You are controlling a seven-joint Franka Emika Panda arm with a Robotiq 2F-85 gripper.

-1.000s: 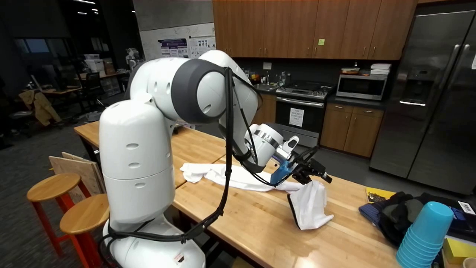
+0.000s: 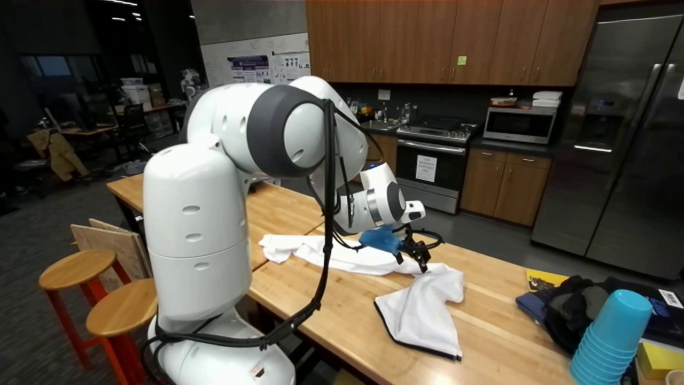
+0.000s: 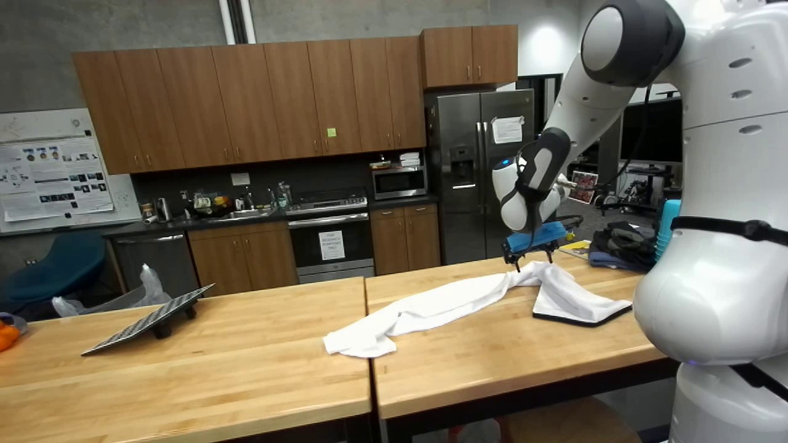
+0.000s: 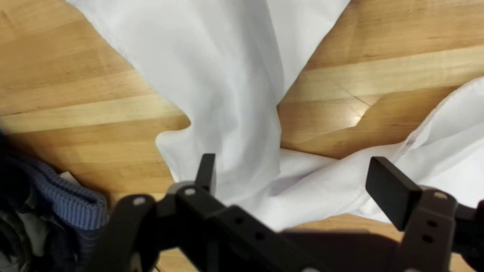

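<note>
A long white cloth (image 2: pixel 420 308) lies loosely over the table, bent near its middle. Its right part spreads toward the front with a dark-edged hem, while a twisted stretch (image 3: pixel 436 305) runs to the left across the table. Above the bend is my gripper (image 2: pixel 410 262), pointing down. From the wrist view the gripper is open, its two black fingers wide apart. The cloth (image 4: pixel 227 131) passes beneath and between them, apparently lying on the table. Whether a fingertip touches the fabric cannot be told.
Stacked blue cups (image 2: pixel 609 340) and a pile of dark clothing (image 2: pixel 570 305) occupy the right end of the wooden table (image 2: pixel 500 276). A dark angled panel (image 3: pixel 151 321) stands on the far left table. Bare wood surrounds the cloth.
The gripper has turned downward and shifted slightly left. The dark-edged end of the cloth, raised and bunched before, now lies spread toward the table's front.
</note>
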